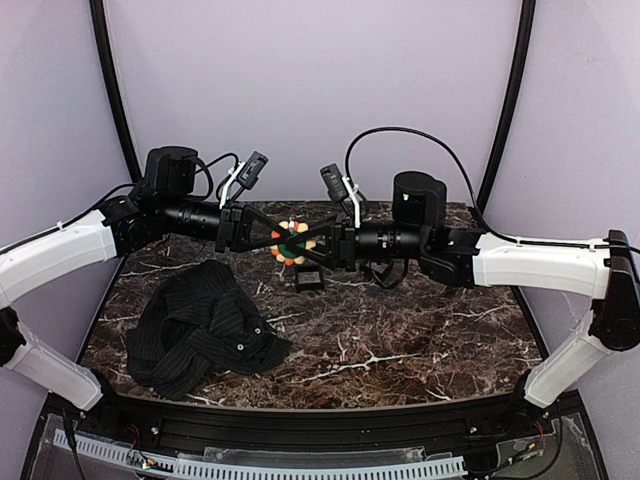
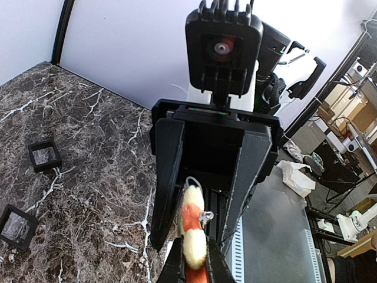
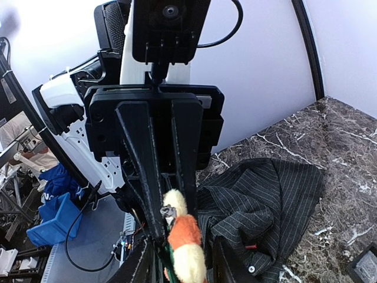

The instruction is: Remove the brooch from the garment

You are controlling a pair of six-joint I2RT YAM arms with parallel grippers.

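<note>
A flower-shaped brooch (image 1: 291, 250) with cream and orange felt petals (image 2: 194, 242) (image 3: 188, 259) and a green centre hangs in mid-air between the two grippers, a metal clasp on it. My left gripper (image 1: 276, 240) is shut on it from the left. My right gripper (image 1: 310, 240) reaches onto it from the right, its fingers part open around the brooch's side; whether they touch it is unclear. A dark pinstriped garment (image 1: 200, 330) lies crumpled on the table's left, below the brooch.
Small square black containers (image 2: 45, 155) (image 2: 17, 227) stand at the middle back of the marble table (image 1: 420, 350). The table's right half is largely clear. A rail runs along the front edge.
</note>
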